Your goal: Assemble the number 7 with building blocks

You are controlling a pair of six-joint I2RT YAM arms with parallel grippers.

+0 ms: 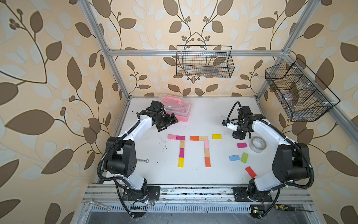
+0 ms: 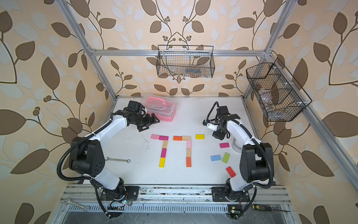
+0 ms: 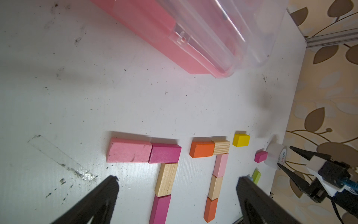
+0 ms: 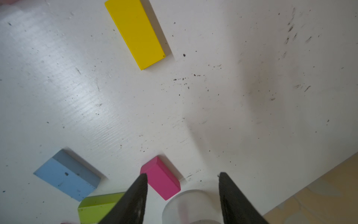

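Two block shapes lie on the table: a left one of pink (image 3: 127,150), magenta (image 3: 164,153), wood (image 3: 166,179) and yellow (image 1: 180,162) blocks, and a right one with orange (image 1: 194,138), wood, pale pink (image 1: 206,143) and tan (image 1: 206,152) blocks. My open left gripper (image 1: 164,125) hangs empty above the left shape. My right gripper (image 1: 235,132) is over the table's right side, its fingers apart with nothing between, above a magenta block (image 4: 161,178) and near a yellow block (image 4: 136,33).
Blue (image 4: 66,174), green (image 4: 98,207) and red (image 1: 250,171) blocks lie at the right, beside a tape roll (image 1: 257,144). A pink lidded box (image 2: 160,112) stands back left; a wrench (image 2: 117,159) lies front left.
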